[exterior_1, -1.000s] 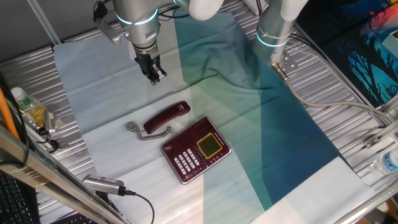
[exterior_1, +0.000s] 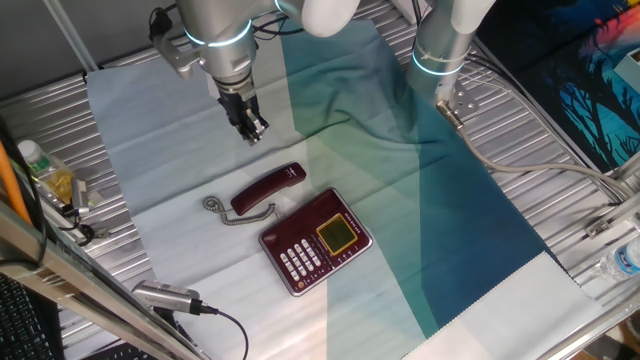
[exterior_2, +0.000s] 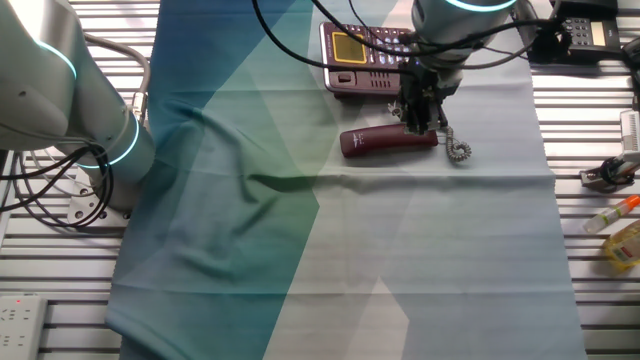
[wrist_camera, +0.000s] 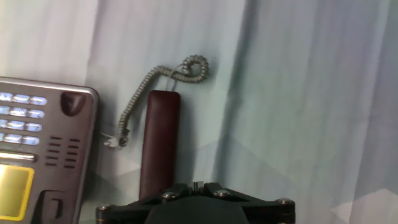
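Observation:
A dark red telephone handset (exterior_1: 268, 188) lies on the cloth beside its base (exterior_1: 315, 240), off the cradle. Its grey coiled cord (wrist_camera: 146, 84) loops past the handset's end. My gripper (exterior_1: 257, 133) hangs above the cloth, apart from the handset and on the side away from the base. In the wrist view the gripper is shut, its fingertips together with nothing seen between them. The handset (wrist_camera: 160, 143) shows just left of the fingertips, its near end hidden behind the gripper. From exterior view 2, the gripper (exterior_2: 422, 125) overlaps the cord end of the handset (exterior_2: 375, 141).
Wrinkled cloth (exterior_1: 390, 150) covers the slatted table, with wide free room around the phone. A silver cylindrical device (exterior_1: 168, 297) with a cable sits near the front left. My arm's base (exterior_1: 440, 50) stands at the back right. Bottles (exterior_1: 50, 175) line the left edge.
My gripper has shifted slightly down the picture, nearer the handset, and its fingertips have turned a little. The telephone, handset and cord have stayed where they were.

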